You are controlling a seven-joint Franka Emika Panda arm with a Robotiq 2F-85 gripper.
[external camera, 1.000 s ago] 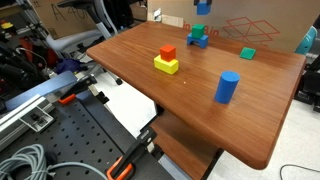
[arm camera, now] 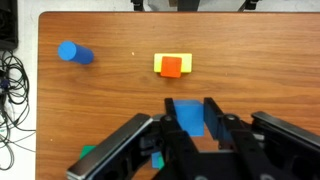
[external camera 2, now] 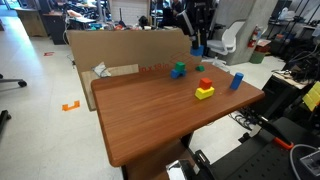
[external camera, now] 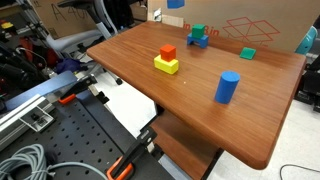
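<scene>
A blue block (arm camera: 190,118) hangs in the air over the table, with my gripper shut on it. The same blue block (external camera: 175,4) shows at the top edge of exterior view 1, where the gripper is out of frame. In exterior view 2 the blue block (external camera 2: 197,49) hangs beneath the arm. A red block (external camera: 168,50) rests on a yellow block (external camera: 166,65). Farther back, a green block (external camera: 197,30) sits on a blue piece (external camera: 197,42). From the wrist, the red block (arm camera: 171,67) and yellow block (arm camera: 173,57) lie ahead of the fingers.
A blue cylinder (external camera: 227,87) stands upright near one end of the wooden table (external camera: 195,85). A flat green piece (external camera: 247,53) lies near the back edge. Wide stretches of the tabletop (external camera 2: 145,107) are bare. Cables (arm camera: 14,95) hang beside the table.
Held high, the blue block has moved left across exterior view 1, away from above the green block. The pieces on the table have stayed put.
</scene>
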